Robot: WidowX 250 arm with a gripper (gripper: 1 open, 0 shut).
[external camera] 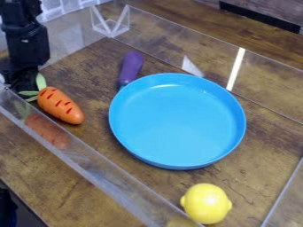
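Observation:
The black gripper (21, 75) is low at the left edge, over the leafy top of an orange toy carrot (59, 105). Its fingertips are mostly hidden behind the leaves and the clear wall, so whether they are open or shut is unclear. The carrot lies on the wooden floor inside the clear-walled enclosure, tilted toward the lower right.
A blue plate (176, 121) fills the middle right. A purple eggplant (130, 68) lies left of its top edge, a yellow lemon (206, 203) at the bottom right. Clear walls (124, 186) bound the area. Bare wood shows between carrot and plate.

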